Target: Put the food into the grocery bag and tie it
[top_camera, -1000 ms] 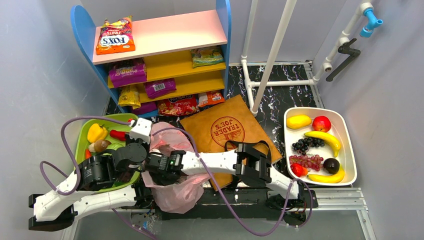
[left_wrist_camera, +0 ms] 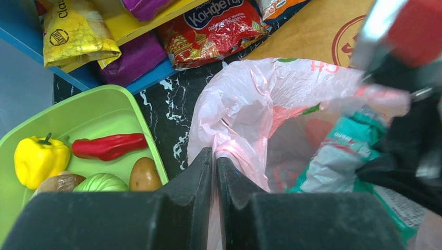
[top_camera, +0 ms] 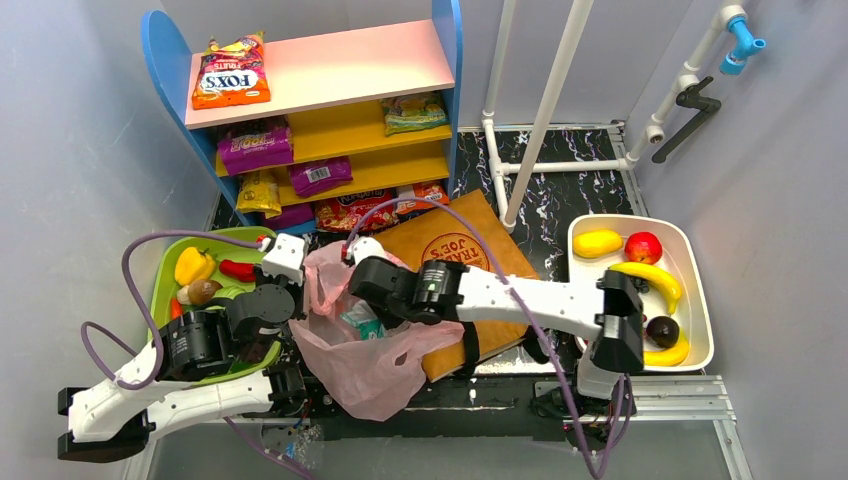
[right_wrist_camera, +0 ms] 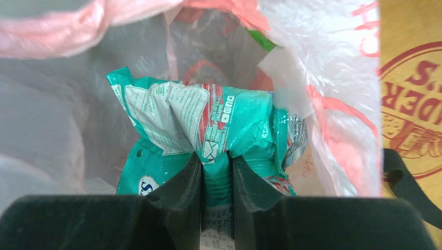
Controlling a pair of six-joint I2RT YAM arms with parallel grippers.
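A thin pink plastic bag (top_camera: 365, 375) stands with its mouth spread, seen from above. My left gripper is shut on the gathered left rim of this bag (left_wrist_camera: 234, 94). Inside the mouth, my right gripper is shut on a teal and white food packet (right_wrist_camera: 208, 114), pinching it at a crumpled fold. The bag's walls (right_wrist_camera: 41, 114) surround the packet in the right wrist view. From above, the right arm covers my right gripper's fingers and most of the packet (top_camera: 364, 320). The bottom of the bag is hidden.
A green vegetable bin (left_wrist_camera: 109, 94) stands left of the bag. Behind is a shelf (top_camera: 320, 65) with several snack packs. A brown Trader Joe's bag (top_camera: 500, 260) lies flat to the right, and a white fruit tray (top_camera: 700, 300) sits far right.
The right arm has shifted right and back, its gripper now over the bag's right part. The teal packet now shows from above. The left arm has barely moved.
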